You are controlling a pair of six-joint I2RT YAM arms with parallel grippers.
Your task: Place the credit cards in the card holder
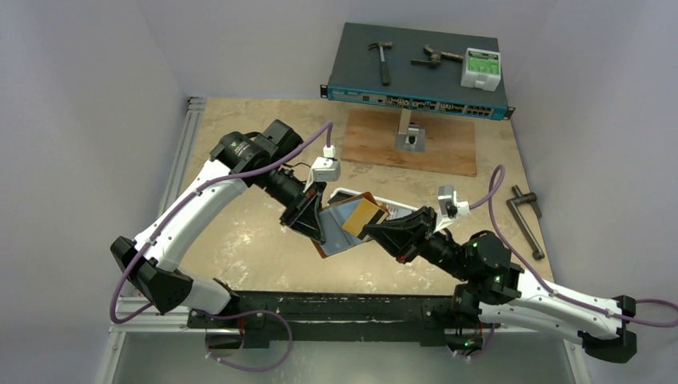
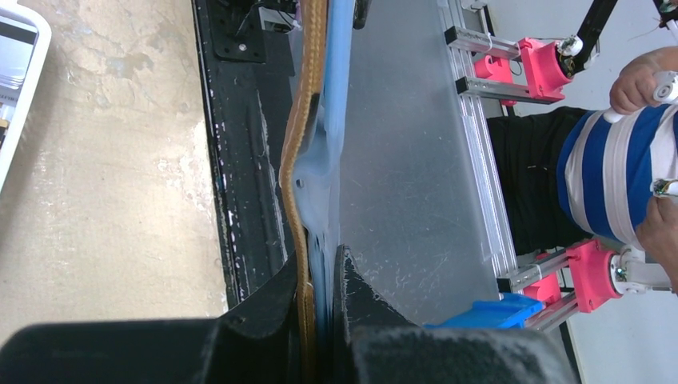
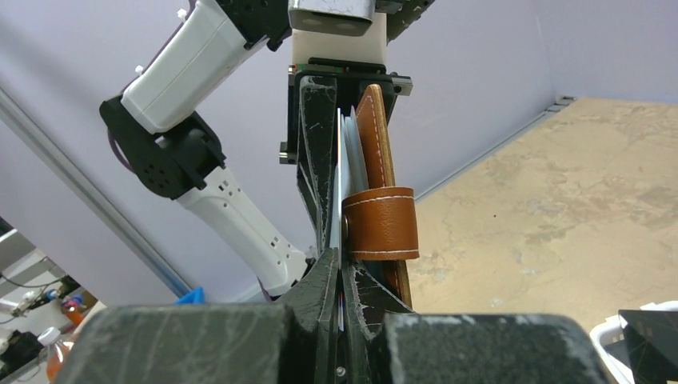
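Note:
The brown leather card holder (image 1: 329, 250) hangs opened out, its grey-blue pockets facing up in the top view. My left gripper (image 1: 317, 238) is shut on its left side; the left wrist view has the holder (image 2: 293, 188) edge-on between the fingers. A yellow card with a dark stripe (image 1: 359, 216) lies across the holder's inner face in the top view, its corner in the shut tips of my right gripper (image 1: 366, 231). In the right wrist view the card (image 3: 340, 168) is a thin upright edge beside the pockets and strap (image 3: 382, 226). Whether its far end is inside a pocket cannot be told.
A white tray (image 1: 405, 207) with cards lies on the table behind the holder, partly covered by it and the right gripper. Farther back are a wooden board (image 1: 360, 144) and a dark rack unit (image 1: 352, 60). The table's front left is clear.

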